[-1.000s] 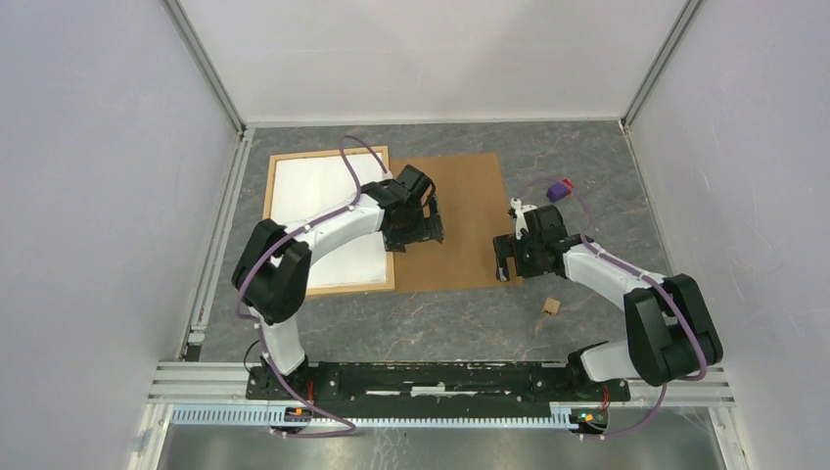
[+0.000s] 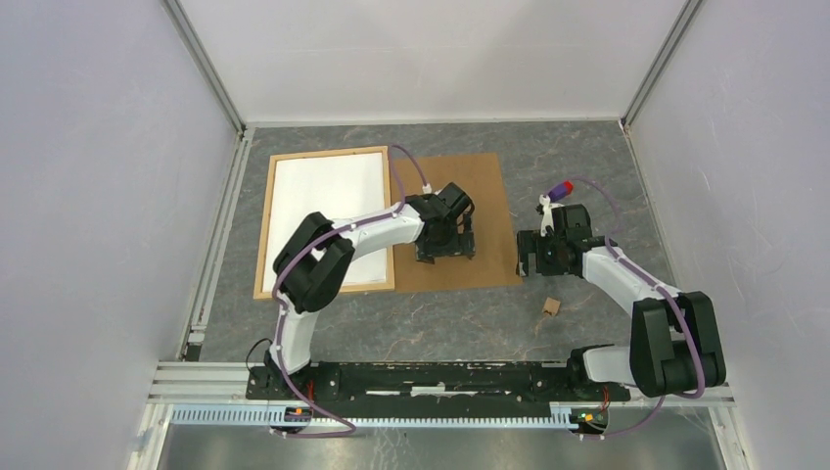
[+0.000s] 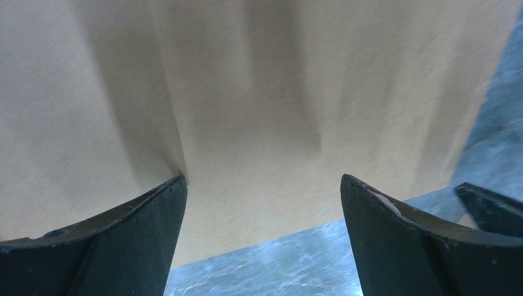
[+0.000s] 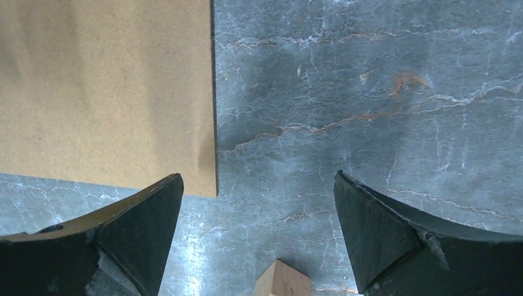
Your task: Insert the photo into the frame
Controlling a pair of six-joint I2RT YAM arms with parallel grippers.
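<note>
On the left in the top view lies a wooden frame [image 2: 266,225] around a white sheet [image 2: 323,186], which may be the photo. A flat brown board [image 2: 480,186] rests against the frame's right side. My left gripper [image 2: 445,257] is over that board; in the left wrist view its fingers [image 3: 145,228] stand wide apart, open, the board and some grey table beyond them. Just right of the board is my right gripper [image 2: 526,264]. It is open too, and the board's corner [image 4: 185,123] and bare table show past its fingers [image 4: 139,240] in the right wrist view.
A small wooden block [image 2: 551,306] lies near the front, right of the board. Behind the right gripper is a purple and red object [image 2: 561,191], partly hidden by the arm's hose. Bare grey table [image 2: 450,328] stretches along the front; pale walls close in the sides and back.
My left gripper has moved right across the brown board, from near the frame's edge towards the board's middle. The right gripper has shifted right, off the board's right edge.
</note>
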